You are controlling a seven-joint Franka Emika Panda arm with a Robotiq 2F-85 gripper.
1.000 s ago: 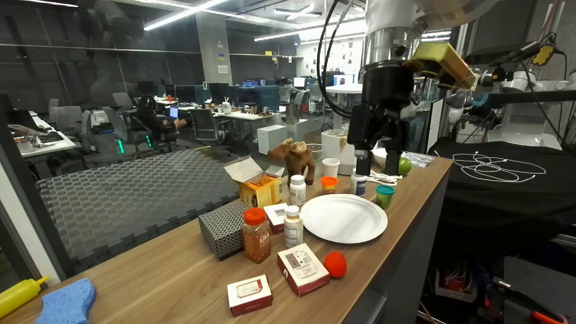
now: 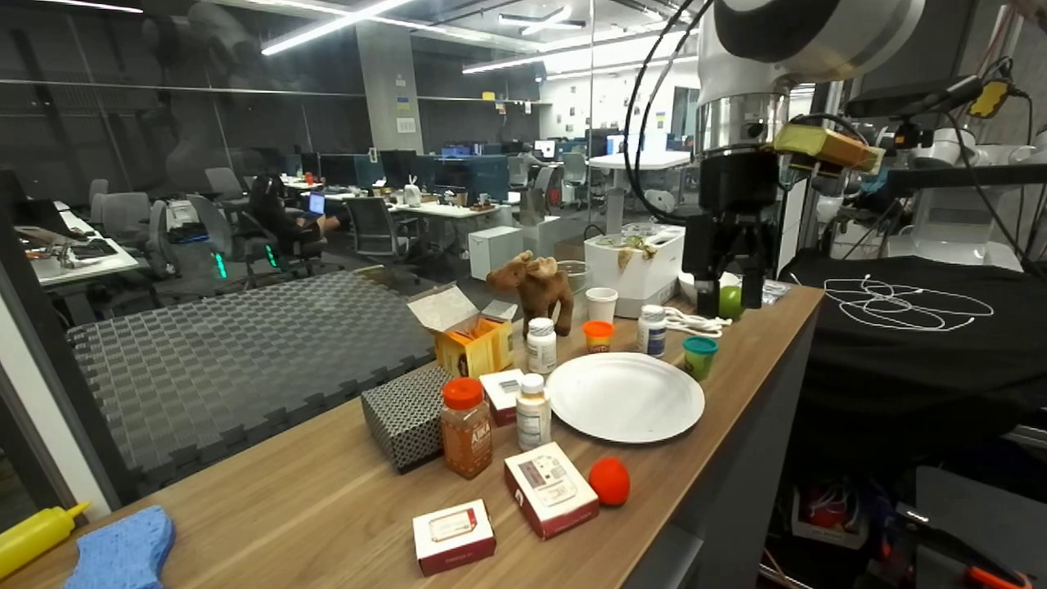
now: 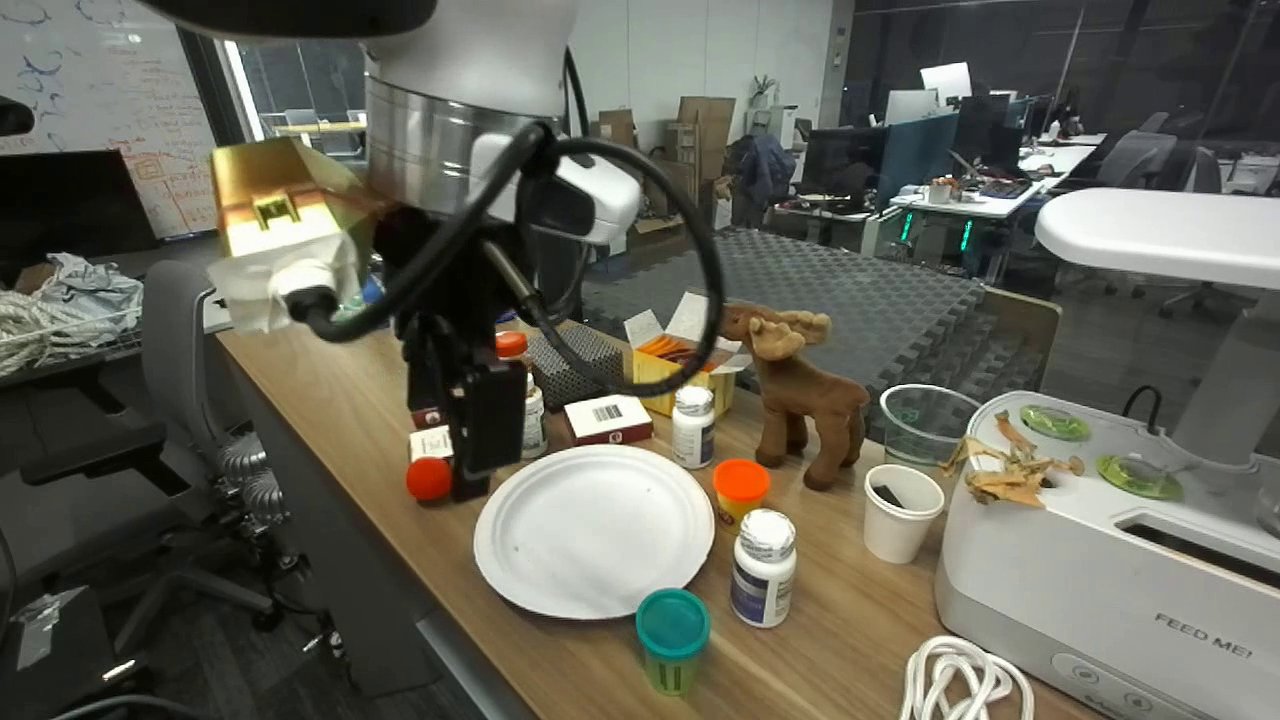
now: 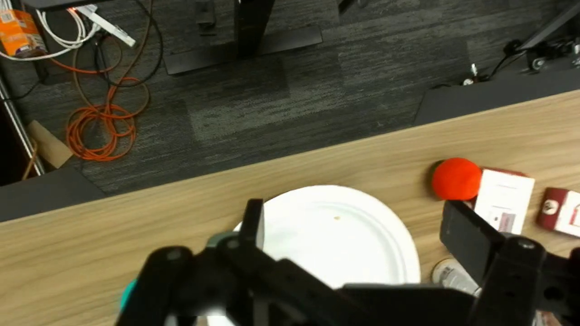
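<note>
My gripper (image 2: 729, 303) hangs open above the right side of the counter, nothing between its fingers. In the wrist view its two fingers (image 4: 471, 239) stand wide apart, with the white plate (image 4: 337, 239) below and between them. The plate is empty but for a tiny speck. A red ball (image 4: 457, 179) rests near the counter's edge, against a red and white box (image 4: 504, 201). Beside the plate stands a green tub with a teal lid (image 3: 672, 636), mostly hidden by the gripper in the wrist view.
Around the plate are white bottles (image 3: 763, 570), an orange-lidded tub (image 3: 740, 490), a plush moose (image 3: 801, 384) and an open yellow box (image 2: 473, 343). A white appliance (image 3: 1080, 564) and coiled cable (image 3: 966, 684) sit at one end. A blue sponge and a yellow bottle lie in the left foreground.
In exterior view 1 my arm and open gripper have shifted right and slightly down, away from the white bottle. The objects on the counter have stayed in place.
</note>
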